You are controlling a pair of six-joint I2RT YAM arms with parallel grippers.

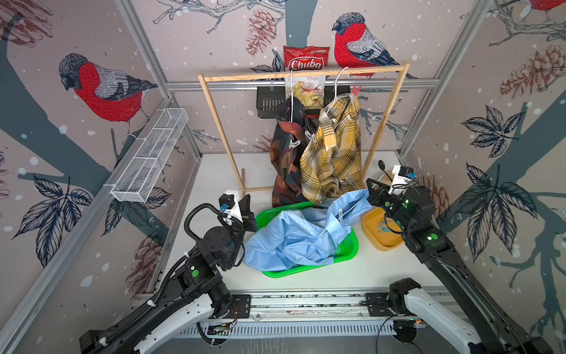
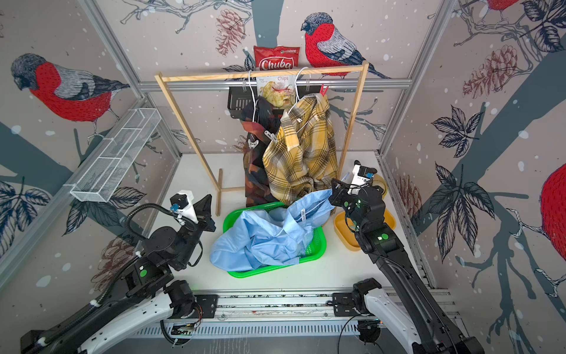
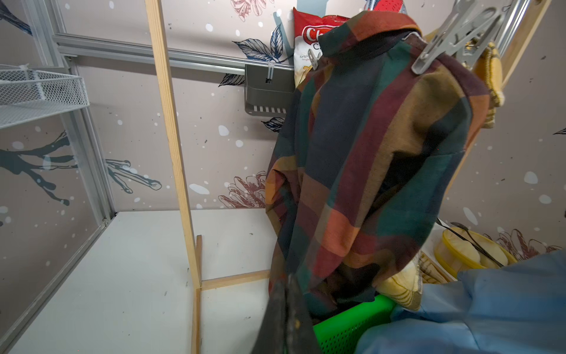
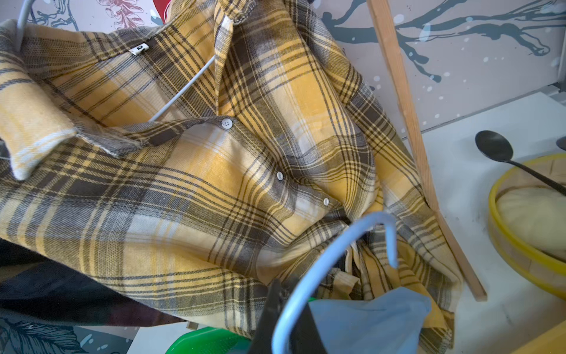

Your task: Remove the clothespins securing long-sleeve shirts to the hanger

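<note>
A dark plaid shirt (image 3: 365,165) and a yellow plaid shirt (image 4: 283,106) hang from the wooden rack (image 1: 247,75); white clothespins (image 3: 436,41) show at the dark shirt's collar. A light blue shirt (image 1: 289,236) lies in the green basket (image 2: 277,271). My left gripper is shut with nothing seen between its fingers, below and in front of the dark shirt. My right gripper is shut beside the yellow shirt, with a light blue hanger hook (image 4: 365,221) rising across its fingers; how it is held is unclear. The blue fabric reaches up to that gripper.
An orange tray (image 1: 383,242) and a yellow bowl with dark spoons (image 4: 524,242) stand at the right. A wire shelf (image 1: 150,153) is on the left wall. The table's left part is clear.
</note>
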